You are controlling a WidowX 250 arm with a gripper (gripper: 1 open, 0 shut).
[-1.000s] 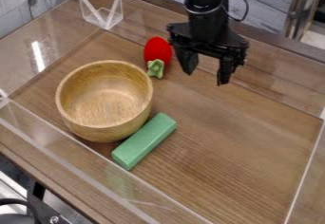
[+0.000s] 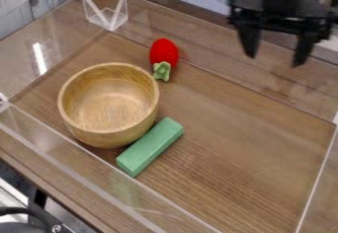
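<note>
The gripper [image 2: 275,38] is at the top right, high above the wooden table, blurred but open. A red strawberry toy [image 2: 164,52] with a green top lies at the upper middle. A round wooden bowl [image 2: 109,99] sits at the left, empty, and a green block [image 2: 149,146] lies below it to the right.
The right and lower right of the table [image 2: 258,158] are bare. A clear plastic corner piece stands at the top left, near the back edge.
The arm and gripper have moved right and up from beside the strawberry to the top right. The strawberry, bowl and green block have stayed where they were.
</note>
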